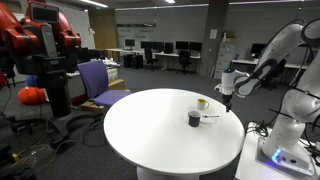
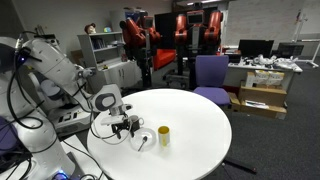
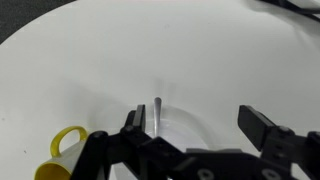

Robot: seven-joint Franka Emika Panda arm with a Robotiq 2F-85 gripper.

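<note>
My gripper is open, its black fingers spread wide with nothing between them. Beyond the fingers lies a white plate (image 3: 183,124) with a spoon (image 3: 157,114) on it, the handle reaching past the rim. A yellow mug (image 3: 59,160) sits to the plate's left in the wrist view. In exterior view 2 the yellow mug (image 2: 164,136) stands beside the plate (image 2: 150,133), and a dark mug (image 2: 133,122) is behind it. From exterior view 1, the gripper (image 1: 228,106) hangs at the table's right edge, apart from the dark mug (image 1: 194,118).
The round white table (image 1: 150,130) is bare over most of its surface. A purple chair (image 2: 211,74) is beyond its far edge. A dark object (image 3: 292,8) crosses the upper right corner of the wrist view; I cannot tell what it is.
</note>
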